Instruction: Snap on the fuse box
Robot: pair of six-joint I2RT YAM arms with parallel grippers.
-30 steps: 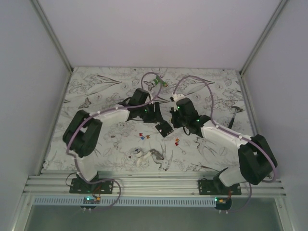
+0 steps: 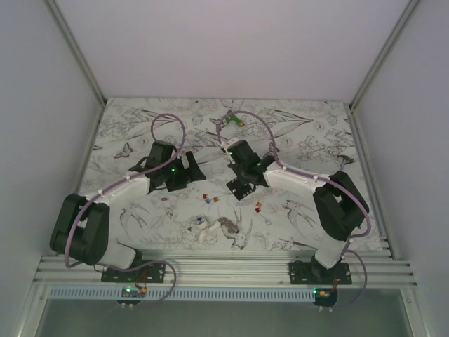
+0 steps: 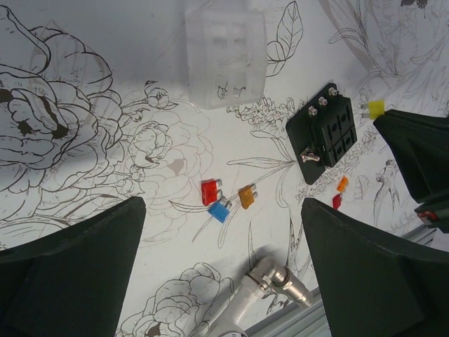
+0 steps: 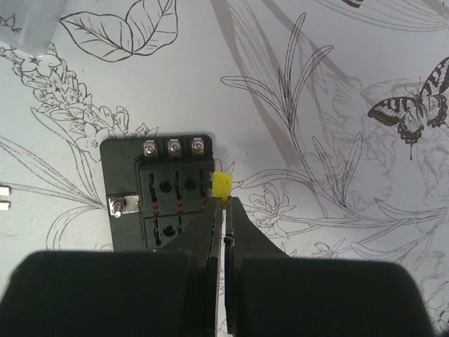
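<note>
The black fuse box lies flat on the patterned mat, its terminals and slots uncovered, also seen in the left wrist view (image 3: 304, 140). My right gripper hovers over its right edge, shut on a small yellow fuse at its tips, also visible in the left wrist view (image 3: 377, 108). My left gripper stands open over the mat left of the box, nothing between its fingers.
Loose red (image 3: 209, 191), blue (image 3: 218, 211) and orange (image 3: 246, 197) fuses lie left of the box. A translucent container (image 3: 224, 56) stands behind them. A silver pipe-like tool (image 3: 245, 298) lies toward the front.
My left arm has drawn back leftward, away from the fuse box. My right gripper has moved leftward over the box with the yellow fuse.
</note>
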